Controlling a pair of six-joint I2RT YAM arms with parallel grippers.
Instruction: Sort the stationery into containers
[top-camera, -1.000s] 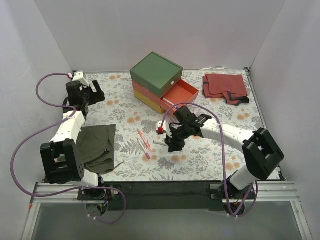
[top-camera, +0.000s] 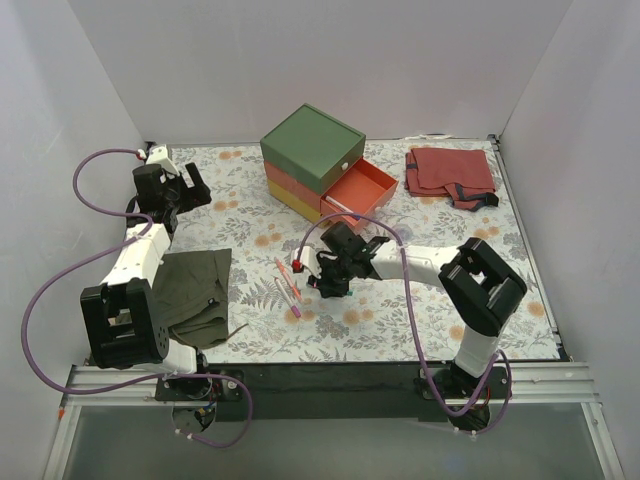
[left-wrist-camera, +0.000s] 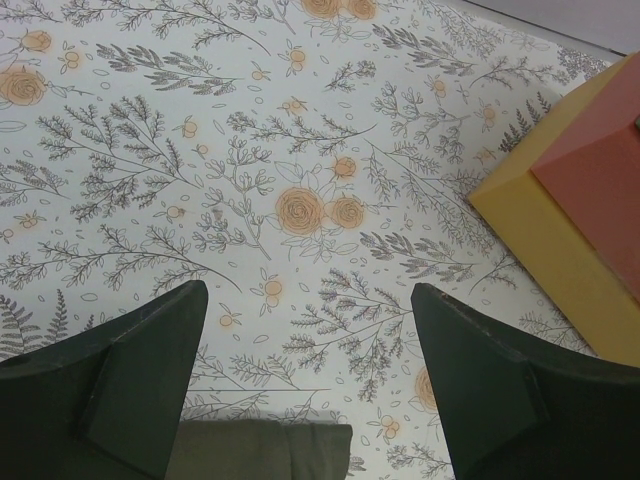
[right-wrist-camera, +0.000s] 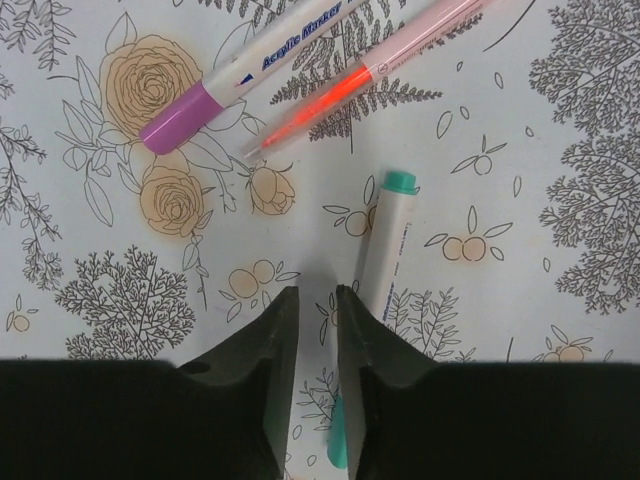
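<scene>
A white marker with green ends (right-wrist-camera: 386, 250) lies on the patterned table. My right gripper is over it with its fingers a narrow gap apart; the right finger covers part of the marker, and nothing shows held. A purple-capped acrylic marker (right-wrist-camera: 190, 112) and an orange-tipped pen (right-wrist-camera: 335, 95) lie beyond, also seen left of that gripper in the top view. The drawer box (top-camera: 312, 148) has its red drawer (top-camera: 365, 185) pulled out, with a white stick-like item (top-camera: 340, 205) inside. Over bare table, my left gripper stands wide open and empty.
A dark olive cloth pouch (top-camera: 192, 290) lies at the left, near the left arm. A folded red pouch with a dark strap (top-camera: 450, 172) sits at the back right. Free table stretches between the left arm and the pens.
My right gripper has moved left in the top view, over the green-ended marker, which is now mostly hidden there. The left arm and the other objects have stayed in place.
</scene>
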